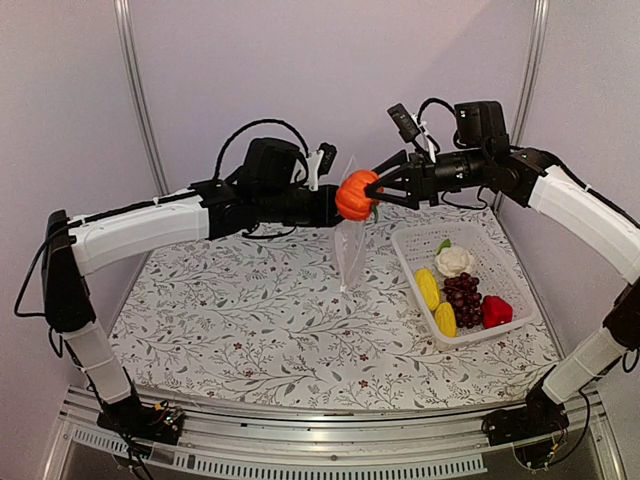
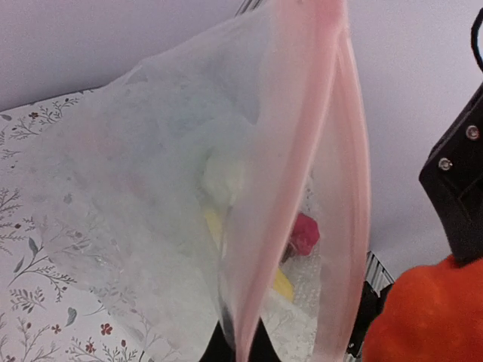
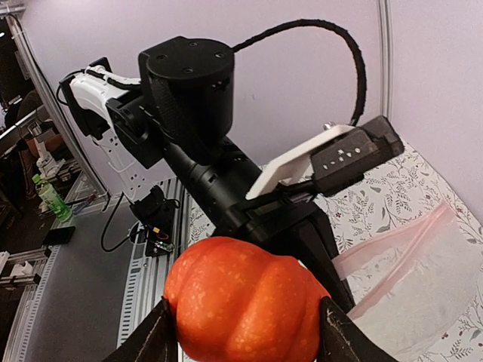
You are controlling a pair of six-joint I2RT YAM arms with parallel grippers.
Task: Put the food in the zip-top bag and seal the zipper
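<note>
A translucent zip top bag with pink zipper strips hangs from my left gripper, which is shut on its top edge. My right gripper is shut on an orange toy pumpkin, held in the air beside the bag's top, close in front of the left gripper. In the left wrist view the pumpkin is at the lower right, next to the bag's zipper edge.
A white basket on the right holds cauliflower, yellow corn-like pieces, grapes and a red pepper. The patterned mat is clear at front and left.
</note>
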